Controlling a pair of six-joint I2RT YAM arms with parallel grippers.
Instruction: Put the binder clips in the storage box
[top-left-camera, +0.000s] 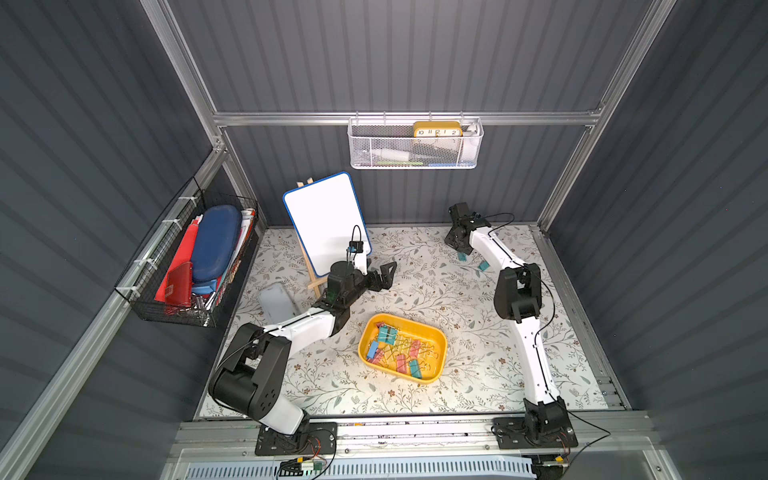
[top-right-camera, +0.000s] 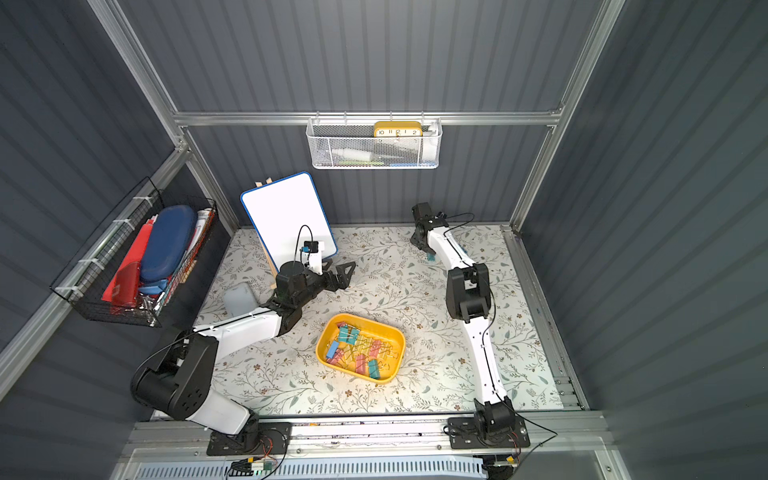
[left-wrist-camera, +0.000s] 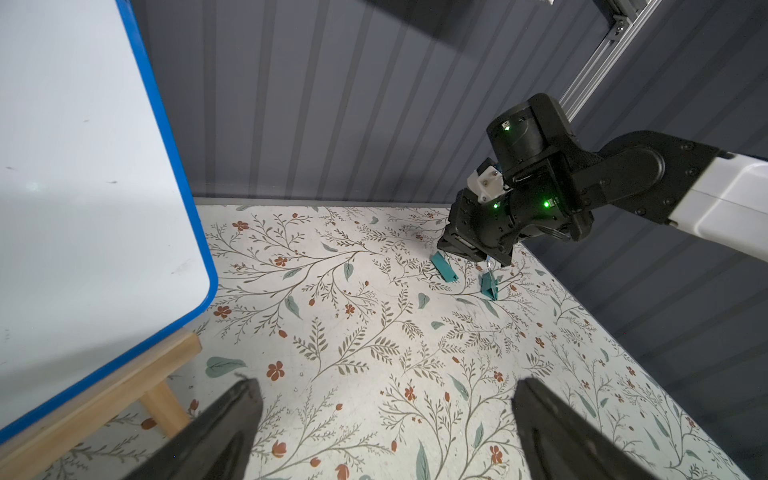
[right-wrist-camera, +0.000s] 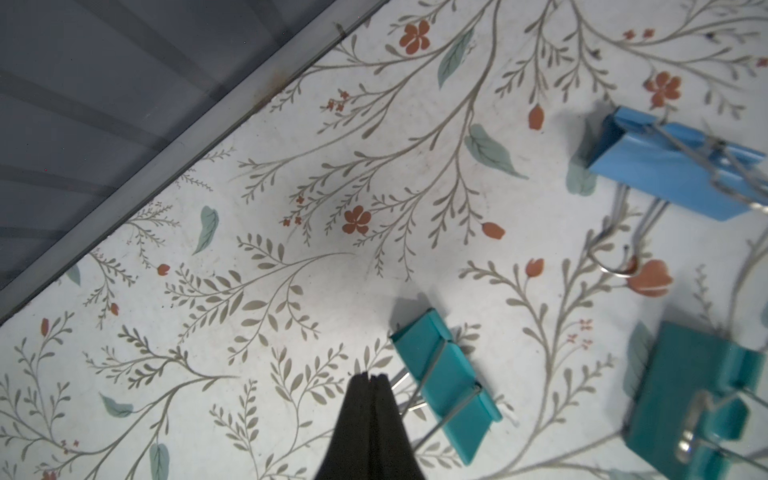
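In the right wrist view my right gripper is shut, its fingertips together with nothing between them. Just right of the tips lies a teal binder clip (right-wrist-camera: 449, 384), its wire handles pointing toward and partly behind the fingers. A second teal clip (right-wrist-camera: 689, 396) rests at the lower right, and a blue binder clip (right-wrist-camera: 672, 164) is above it. The yellow storage box (top-left-camera: 440, 352) stands at the front middle, holding several pink, teal and blue clips. My left gripper is open and empty, far from the loose clips.
A whiteboard on an easel (top-left-camera: 326, 220) stands beside the left arm. The back wall (right-wrist-camera: 104, 104) is close to the right gripper. A white wire basket (top-left-camera: 364, 152) hangs above the table. The table between the arms is clear except for the yellow storage box and the loose clips by my right gripper.
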